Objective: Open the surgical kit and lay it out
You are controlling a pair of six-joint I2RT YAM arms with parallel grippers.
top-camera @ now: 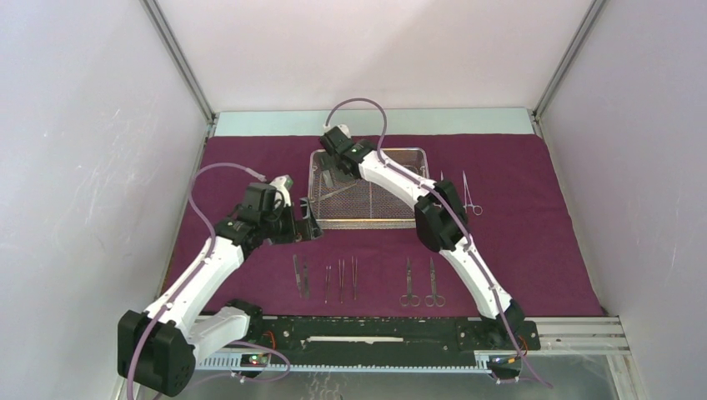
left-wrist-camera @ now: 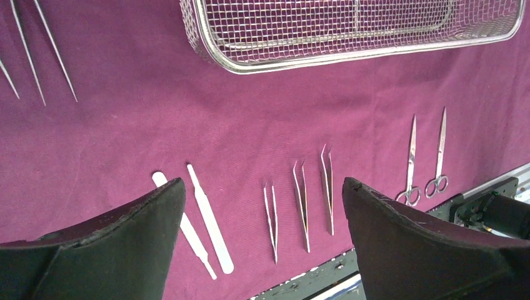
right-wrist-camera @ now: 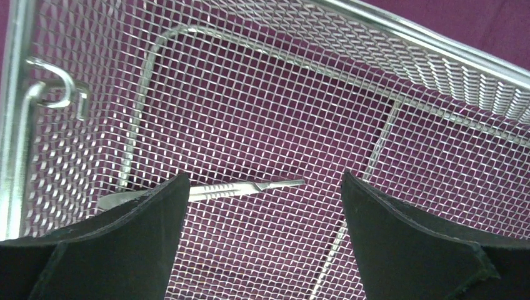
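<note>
The wire mesh tray (top-camera: pixel 371 218) sits mid-cloth with a slim steel scalpel handle (right-wrist-camera: pixel 225 187) inside at its left. My right gripper is open over the tray's left part, above that handle, nothing held. My left gripper is open left of and in front of the tray. Below it in the left wrist view lie two handles (left-wrist-camera: pixel 209 222), several tweezers (left-wrist-camera: pixel 302 206) and two scissors (left-wrist-camera: pixel 411 162), laid out along the front.
Clamp-like instruments (top-camera: pixel 472 204) lie right of the tray, partly behind the right arm. Thin instruments (left-wrist-camera: pixel 28 53) lie left of the tray. Bare cloth (top-camera: pixel 542 233) remains at the right.
</note>
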